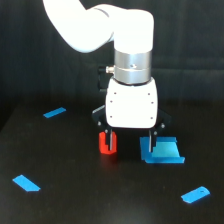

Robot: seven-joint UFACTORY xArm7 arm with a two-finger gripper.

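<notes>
A red object (108,147) stands on the dark table just left of the middle of the camera view. My gripper (131,140) hangs over the table, its fingers spread well apart with nothing visible between them. One finger overlaps the red object in the view, so I cannot tell whether they touch. The other finger passes in front of a light-blue open box (168,159) to the right, hiding part of it.
Strips of blue tape mark the table: one at the back left (55,112), another at the front left (26,183) and a third at the front right (195,194). The table front is clear.
</notes>
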